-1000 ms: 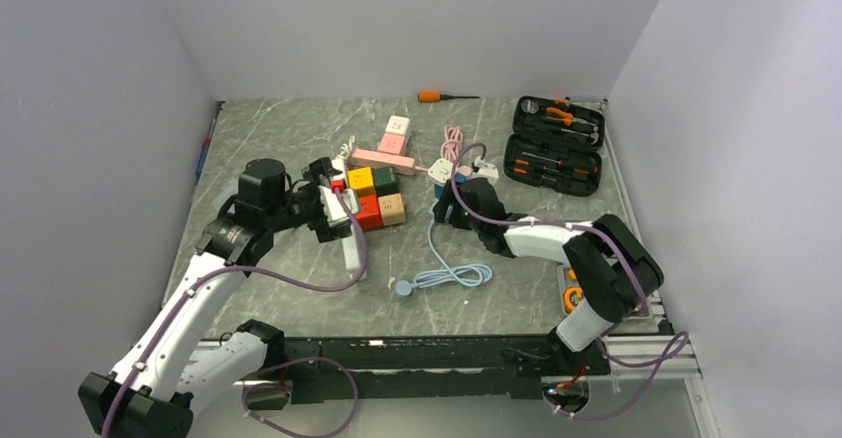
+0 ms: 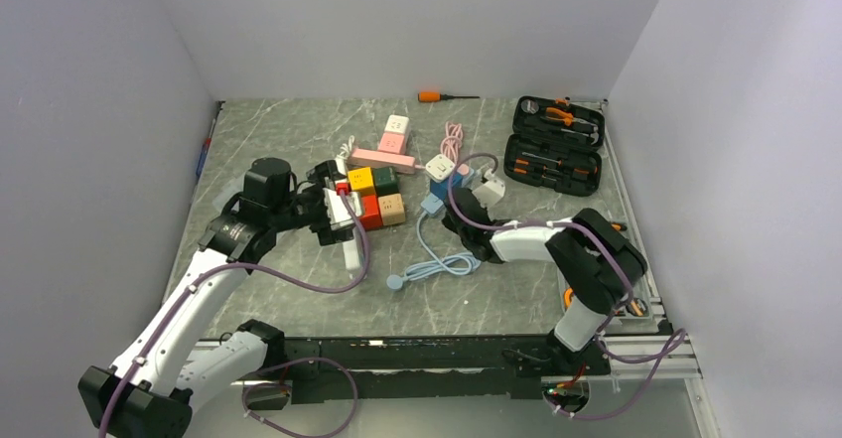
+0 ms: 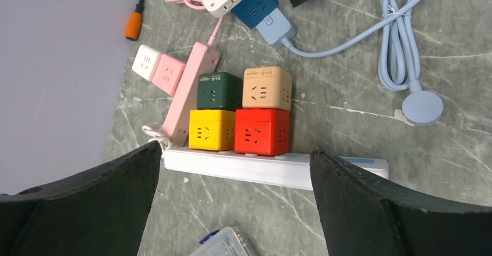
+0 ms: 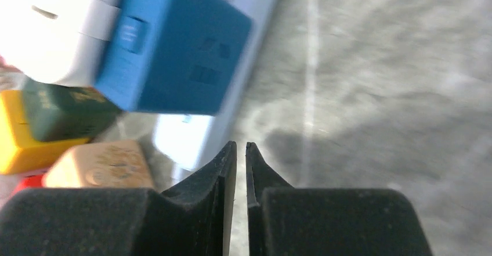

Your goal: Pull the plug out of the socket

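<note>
A blue cube socket (image 4: 180,53) sits on the light-blue power strip (image 4: 223,102), with a white cube (image 4: 64,26) against it. Below and right of that cube in the right wrist view, my right gripper is shut to a narrow gap, clear of the cube; nothing shows between its fingertips. My left gripper is open, its fingers spaced along the length of the white power strip (image 3: 255,169). Yellow (image 3: 212,130), red (image 3: 261,132), green (image 3: 219,91) and tan (image 3: 267,87) cubes are clustered beside that strip, ungripped.
A pink strip (image 3: 191,87) carries pink and white cubes. The light-blue cord (image 3: 397,53) lies coiled at the front, its round end (image 3: 422,107) on the table. An open tool case (image 2: 558,147) stands at back right; an orange screwdriver (image 2: 430,96) lies at the back.
The light-blue strip's near end and its coiled cord have shifted left. My right gripper has moved slightly towards the front, uncovering the strip end. The left arm looks still.
</note>
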